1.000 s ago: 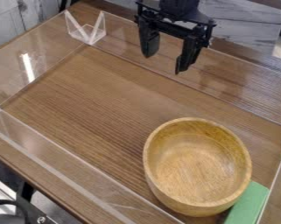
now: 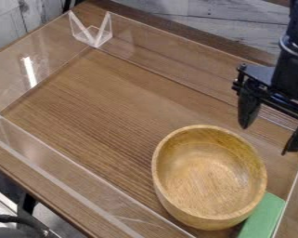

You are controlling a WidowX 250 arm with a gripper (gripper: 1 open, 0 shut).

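My gripper (image 2: 267, 129) is at the right edge, its two dark fingers spread open above the tray floor, a little beyond the upper right rim of the wooden bowl (image 2: 208, 202). Nothing shows between the fingers. The bowl, pale and round, sits empty at the lower right of the brown tray.
A green object (image 2: 264, 221) lies at the bottom right beside the bowl. A clear wire-like holder (image 2: 92, 28) stands at the back left. The middle and left of the tray floor (image 2: 83, 121) are bare, bounded by walls.
The gripper has moved from the back middle toward the front right, coming nearer the bowl. The bowl and green object look unmoved.
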